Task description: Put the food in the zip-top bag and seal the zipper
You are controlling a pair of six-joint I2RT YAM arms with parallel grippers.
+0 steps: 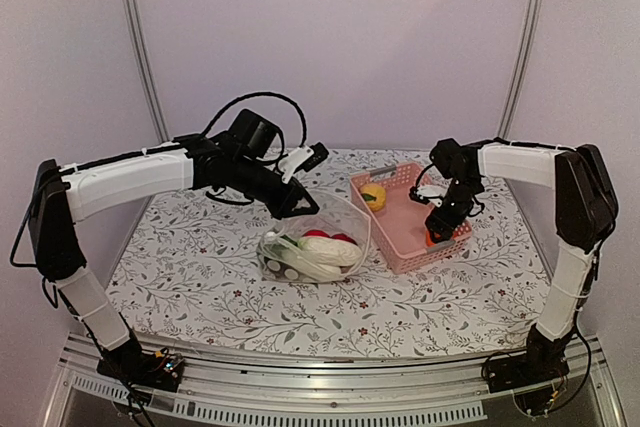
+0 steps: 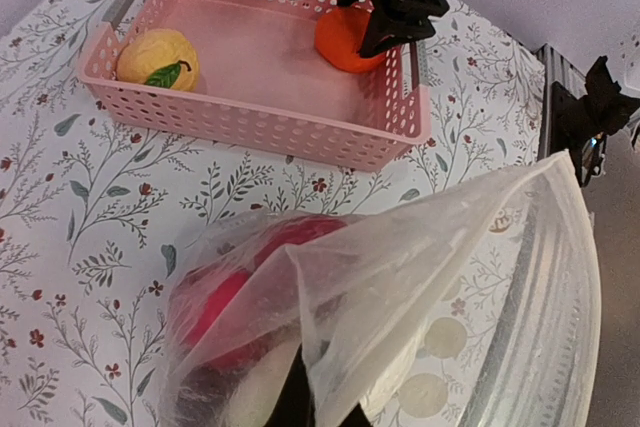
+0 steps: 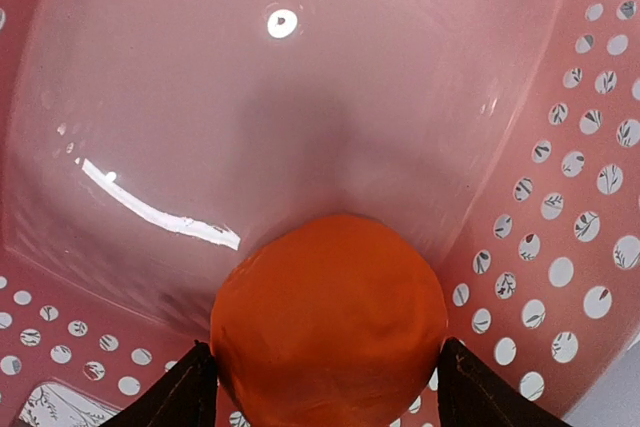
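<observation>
In the top view, a clear zip top bag (image 1: 352,224) stands with its mouth spread, holding a white-green vegetable (image 1: 320,252) and red food pieces (image 2: 224,313). My left gripper (image 1: 297,209) is shut on the bag's upper rim, seen as thin film at the fingers in the left wrist view. At the right end of a pink basket (image 1: 402,215) lies an orange round food (image 3: 330,322). My right gripper is open around it, one finger on either side. A yellow round food (image 1: 373,195) with a green leaf sits at the basket's far left.
The basket's perforated wall (image 3: 560,247) rises close beside the orange food. Patterned tabletop (image 1: 430,317) lies clear in front of the bag and basket. The basket's left side stands close to the bag.
</observation>
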